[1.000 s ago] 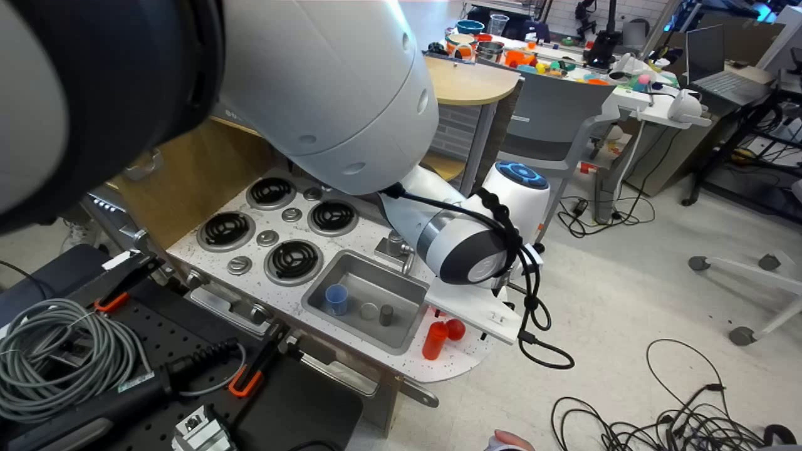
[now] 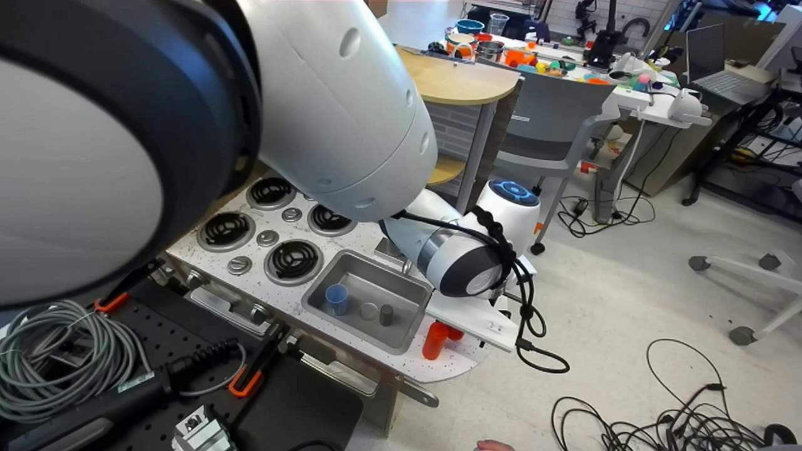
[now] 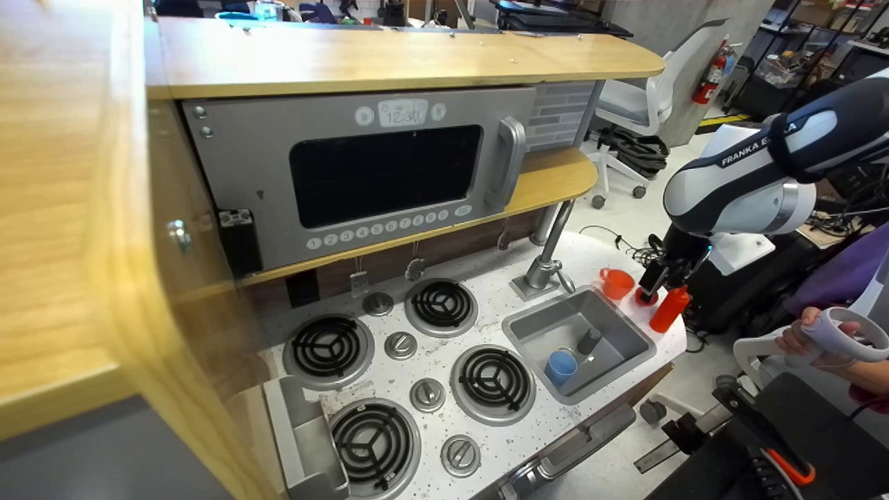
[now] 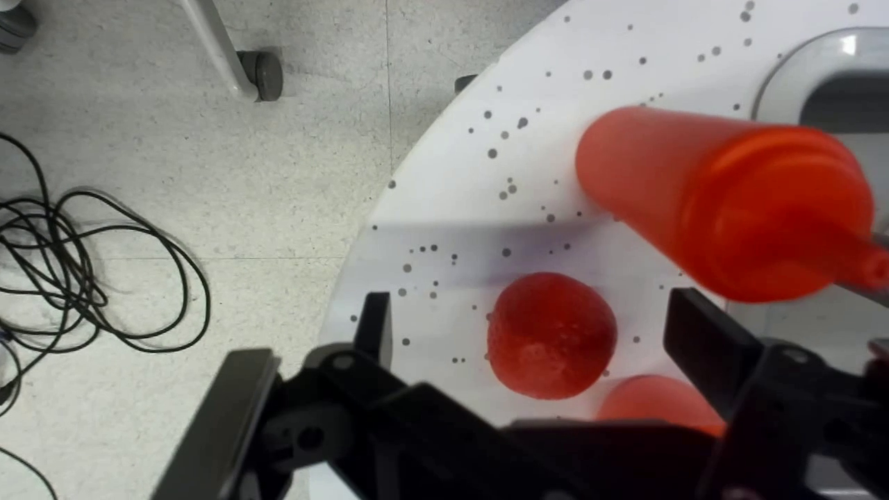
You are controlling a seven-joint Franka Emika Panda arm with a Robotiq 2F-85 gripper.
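Observation:
A round red object point(image 4: 551, 335), like an apple or ball, rests on the white speckled counter. In the wrist view my gripper is open over it, one finger on each side and nothing held. A red squeeze bottle point(image 4: 650, 171) with a pointed tip stands close by, on the sink side. An orange-red cup point(image 3: 617, 283) is on the counter near the sink's back corner. Exterior view 2 also shows the red round object point(image 3: 646, 296) between cup and bottle, below my gripper. The arm hides most of it in exterior view 1.
The grey sink point(image 3: 617, 367) beside these objects holds a blue cup point(image 3: 560, 367) and a small dark grey cylinder point(image 3: 590, 341). Its faucet point(image 3: 544, 271) rises at the back. The counter's rounded edge point(image 4: 354, 242) drops to the floor near one finger.
The hand has moved slightly lower and to the left in exterior view 1, covering more of the red round object. The bottle and the things in the sink have stayed put.

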